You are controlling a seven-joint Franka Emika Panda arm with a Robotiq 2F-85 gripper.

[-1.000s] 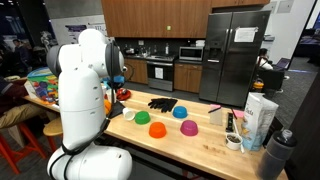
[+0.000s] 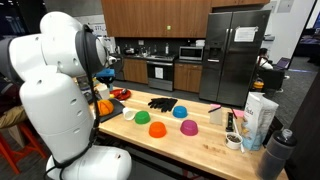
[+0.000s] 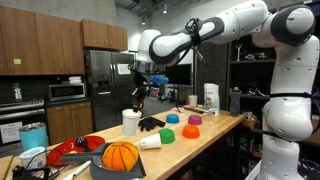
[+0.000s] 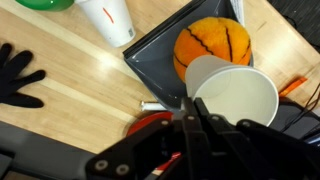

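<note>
My gripper is shut on the rim of a white cup (image 4: pixel 247 97), whose open mouth faces the wrist camera. In exterior view 2 the cup (image 3: pixel 131 122) hangs below the gripper (image 3: pixel 138 101), above the left part of the table. Under it in the wrist view is an orange basketball (image 4: pixel 207 40) with dark lines, resting on a dark grey tray (image 4: pixel 160 62). Part of the basketball is hidden by the cup. Another white cup (image 4: pixel 107 17) lies on the table beside the tray.
Black gloves (image 4: pixel 18 78) and a red plate (image 3: pixel 68 149) lie near the tray. Green (image 2: pixel 141 117), orange (image 2: pixel 157 130), blue (image 2: pixel 180 112) and purple (image 2: pixel 189 128) items are spread along the table. A bottle (image 2: pixel 276 155) stands at the near right corner.
The arm has risen and shifted a little, keeping the gripper over the tray end of the table. The objects on the table look unmoved.
</note>
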